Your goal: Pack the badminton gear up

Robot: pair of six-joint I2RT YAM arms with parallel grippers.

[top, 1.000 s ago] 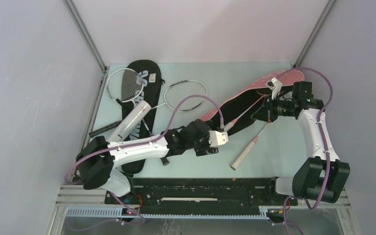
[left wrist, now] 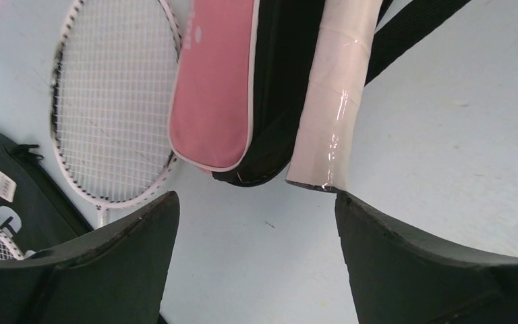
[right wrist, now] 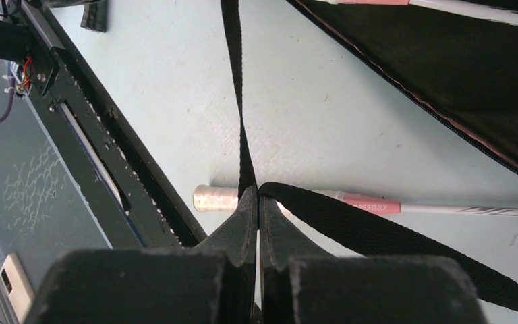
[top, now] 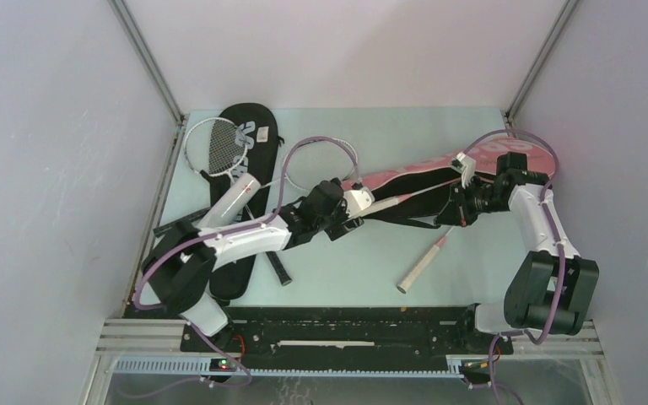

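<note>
The pink and black racket bag (top: pixel 422 173) lies with its side gaping, slanting across the right half of the table. A racket with a pale handle (left wrist: pixel 330 101) lies along the bag's opening, its butt extending past the black fabric. My left gripper stands open over the bag's near-left end, the handle butt close by its right finger (left wrist: pixel 391 250); nothing is between the fingers. A black strap (right wrist: pixel 378 229) is pinched at the tips of my shut right gripper. Below it, a second pale-handled racket (right wrist: pixel 371 204) rests on the table.
On the left lie a black racket bag (top: pixel 257 164), a white tube (top: pixel 229 202) and a white-framed racket (top: pixel 225 145). Another racket hoop (left wrist: pixel 118 101) is beside the pink bag's end. The front middle of the table is bare.
The pink bag has turned flatter and its far end has shifted right. My left gripper has moved back and to the left, and slightly down; the right one has lowered slightly, and a strap now shows below the bag.
</note>
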